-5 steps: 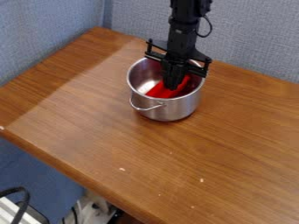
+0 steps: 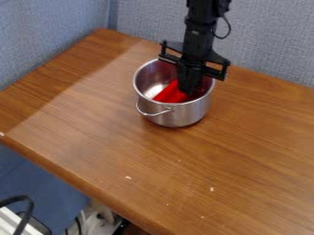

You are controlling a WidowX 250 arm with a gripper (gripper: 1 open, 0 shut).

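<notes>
A steel pot (image 2: 173, 115) with a wire handle stands on the wooden table near its back. A red object (image 2: 170, 94) lies inside it. My black gripper (image 2: 186, 84) reaches down from above into the pot, over the red object. Its fingertips are dark and partly hidden, so whether anything is between them is unclear.
The wooden table (image 2: 185, 184) is clear to the left, right and front of the pot. Grey padded walls (image 2: 55, 37) stand behind and at the left. Cables and a white item lie beyond the lower left edge.
The gripper has shifted slightly to the right inside the pot, and its body looks a little more tilted.
</notes>
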